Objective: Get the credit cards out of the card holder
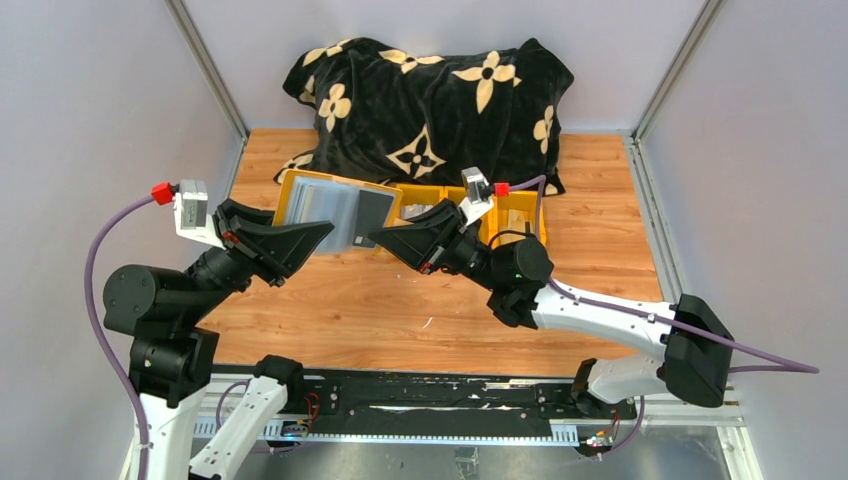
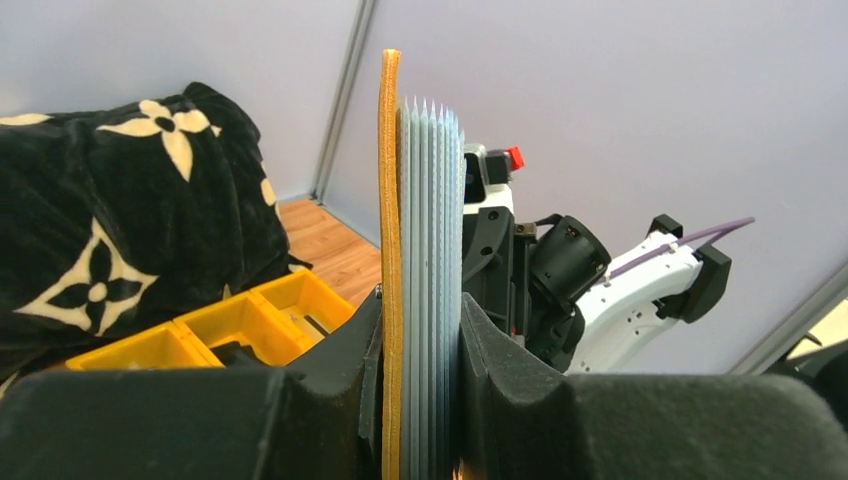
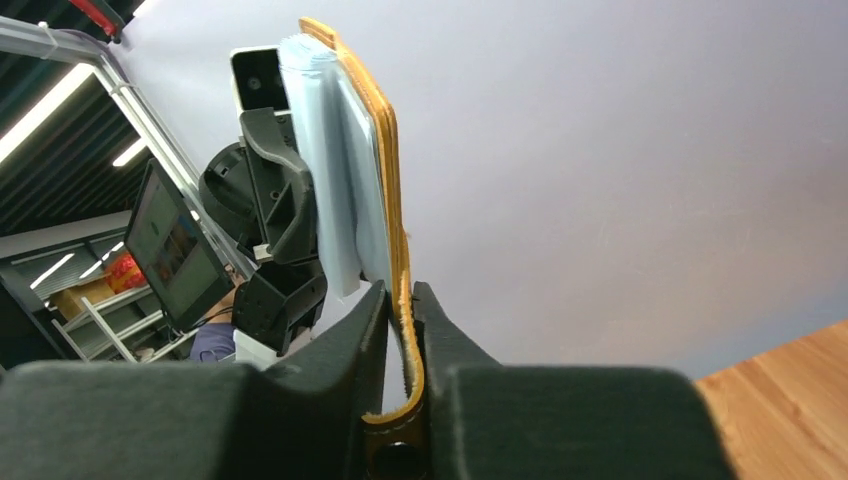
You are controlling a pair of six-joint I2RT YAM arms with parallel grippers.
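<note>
Between my two arms, above the table, hangs an open orange card holder [image 1: 285, 200] with clear sleeves [image 1: 312, 203]. A dark grey card [image 1: 373, 215] shows at its right side. My left gripper [image 1: 328, 227] is shut on the holder's lower left part; in the left wrist view, the orange cover [image 2: 389, 200] and stacked sleeves [image 2: 432, 200] stand upright between its fingers. From the right, my right gripper [image 1: 374, 237] has its fingers shut on the holder's other side. There, the orange cover [image 3: 392, 190] runs down between its fingers and curls at the bottom.
A yellow compartment tray [image 1: 541, 217] stands behind my right gripper, with small items in it. A black patterned cushion [image 1: 440, 110] leans on the back wall. The front of the wooden table [image 1: 400, 325] is clear apart from a small white scrap.
</note>
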